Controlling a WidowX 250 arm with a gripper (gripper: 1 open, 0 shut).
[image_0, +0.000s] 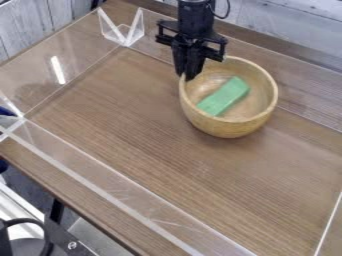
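A tan round bowl (247, 123) sits on the wooden table, holding a green block (223, 97). At the top centre the black gripper (190, 62) reaches down to the bowl's left rim, its fingers shut on that rim. The tips are partly hidden at the rim.
The wooden table (160, 190) is bare in front and to the left. A white wire-like object (123, 28) stands at the back left. Black and white cables or parts lie at the lower left edge.
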